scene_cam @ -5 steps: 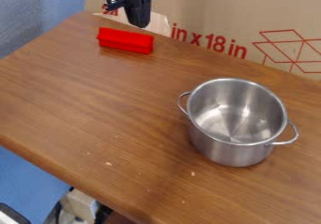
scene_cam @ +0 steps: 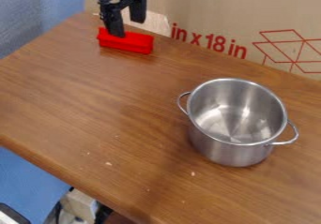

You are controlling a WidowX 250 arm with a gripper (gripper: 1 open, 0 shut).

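A red rectangular block (scene_cam: 133,42) lies at the back left of the wooden table. My black gripper (scene_cam: 124,20) is open at the block, one finger reaching down to its top left part; whether the fingers straddle it is hard to tell. A steel pot (scene_cam: 236,121) with two handles stands on the right side of the table.
A cardboard panel (scene_cam: 251,22) with red print stands along the back. The front and left of the wooden table (scene_cam: 100,115) are clear. The table's left edge drops to a blue surface.
My gripper has come down from above onto the red block and turned somewhat. The block and pot look unmoved.
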